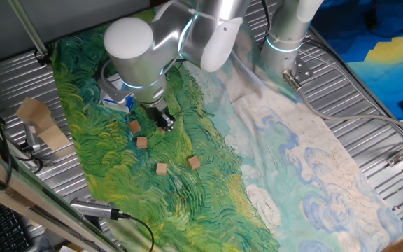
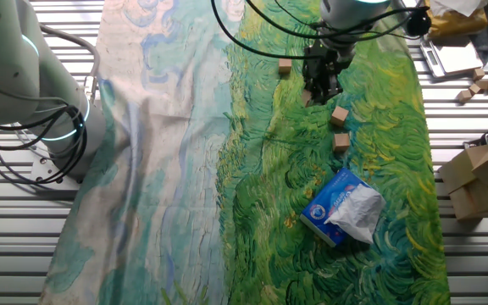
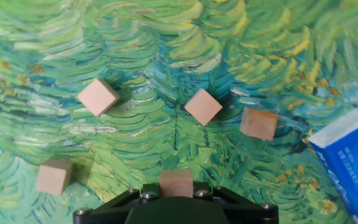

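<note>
My gripper appears at the bottom of the wrist view, shut on a small wooden cube, with a finger against each side. In exterior view 2 that cube shows beside the dark gripper, low over the green cloth. Exterior view 1 has the gripper left of centre, the held cube mostly hidden. Several more wooden cubes lie loose on the cloth: one at upper left, another near the middle, a third to its right, and one at lower left.
A blue packet with white tissue sticking out lies on the painted cloth. Cardboard pieces rest beyond the cloth's edge. The pale cloth area is clear. Dark cables cross exterior view 2 near the arm.
</note>
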